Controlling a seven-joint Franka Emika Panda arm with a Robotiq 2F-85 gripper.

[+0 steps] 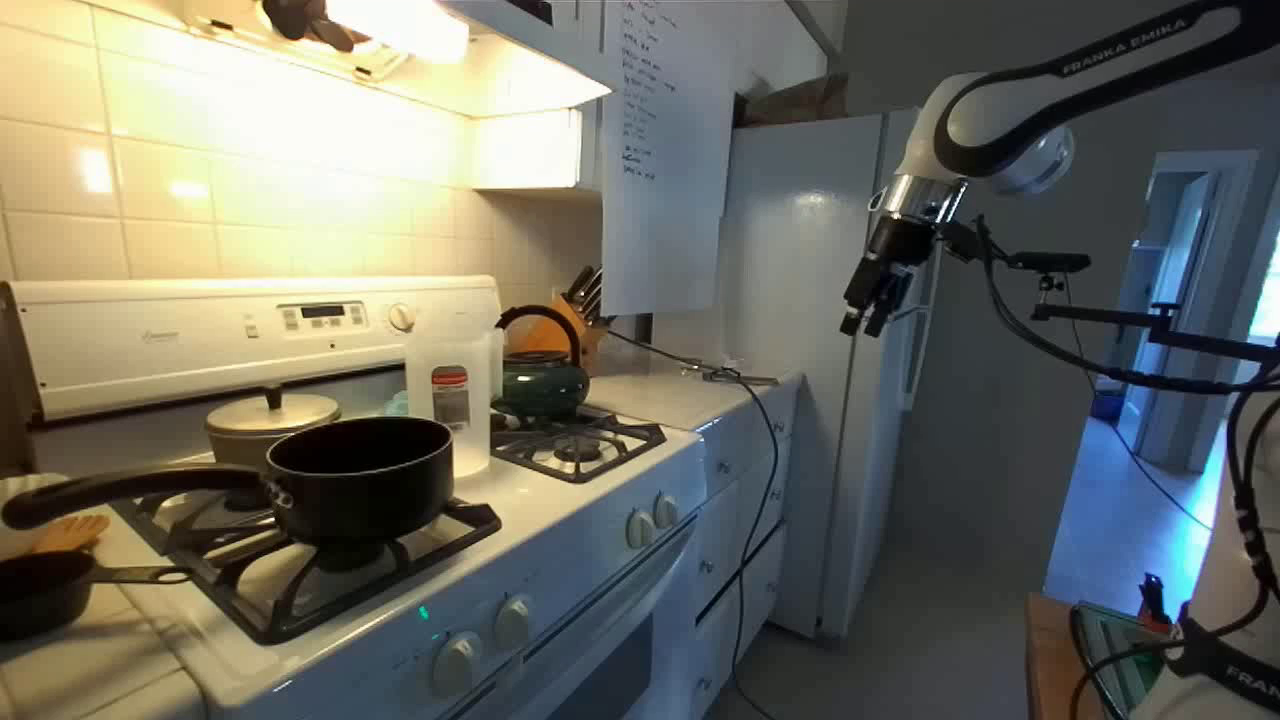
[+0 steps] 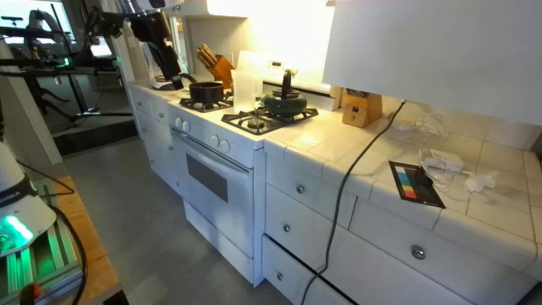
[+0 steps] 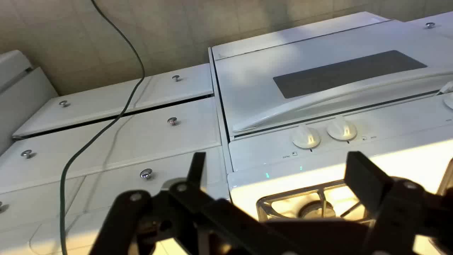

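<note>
My gripper hangs in the air in front of the refrigerator, pointing down, well apart from everything on the stove. In the wrist view the two black fingers stand wide apart, with nothing held between them. On the front left burner sits a black saucepan, its handle toward the left. A dark green kettle rests on the right-hand rear burner. Behind the saucepan is a lidded metal pot. A translucent pitcher stands between the burners. The stove also shows from above in the wrist view.
A small black pan lies on the left counter. Knife blocks stand near the wall. A dark cable hangs across the drawers. A color chart and white cords occupy the right counter. Floor before the stove is clear.
</note>
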